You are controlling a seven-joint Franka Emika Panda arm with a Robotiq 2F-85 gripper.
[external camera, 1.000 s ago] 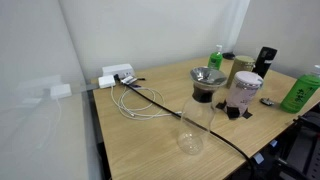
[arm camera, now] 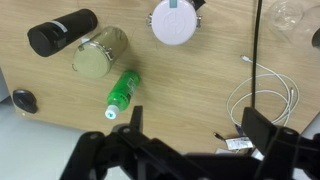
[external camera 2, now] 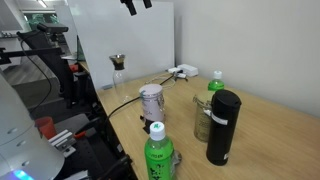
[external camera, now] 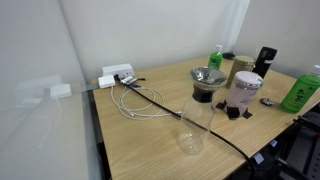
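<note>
My gripper stands open, its dark fingers wide apart at the bottom of the wrist view, with tabletop and a white cable's plug and adapter between them. In exterior view 2 the fingertips hang high at the top edge, well above the table. Below lie a green bottle (arm camera: 123, 92), a jar with a tan look (arm camera: 100, 52), a black cylinder (arm camera: 62, 33) and a pale pinkish canister (arm camera: 175, 20). In exterior view 1 a clear glass vessel (external camera: 195, 128) stands with a metal bowl-shaped piece (external camera: 208, 78) on a dark collar at its neck. None of them touches the gripper.
A second green bottle (external camera 2: 159, 155) stands at the near edge. A white cable (arm camera: 268, 88) and a black cord (arm camera: 255, 60) cross the table. A white box (external camera: 117, 71) sits by the wall. The wooden table's (external camera: 125, 140) left part is mostly clear.
</note>
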